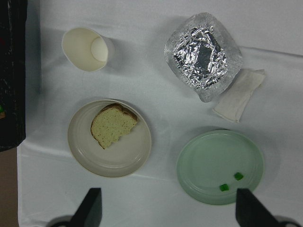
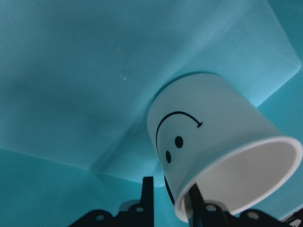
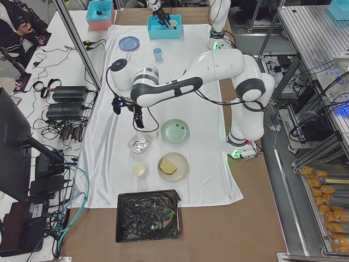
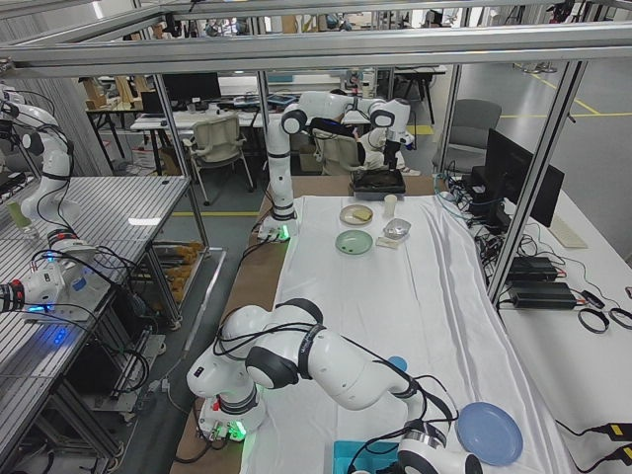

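My left gripper hangs open and empty over the cloth, above a foil container (image 1: 201,56), a napkin (image 1: 239,94), a cream cup (image 1: 83,49), a tan plate (image 1: 109,156) with bread (image 1: 113,123), and a green plate (image 1: 220,161) with two green bits. My right gripper is in a blue bin (image 2: 85,71) at the far end, at a white smiley cup (image 2: 218,118) lying tilted. Its fingers stand apart, one inside the cup's rim and the other outside, with a gap to the wall.
A black crate (image 3: 147,232) of dark clutter stands at the near end. A blue plate (image 3: 129,43) and small blue cup (image 3: 157,53) sit toward the far end. The cloth's middle is largely clear.
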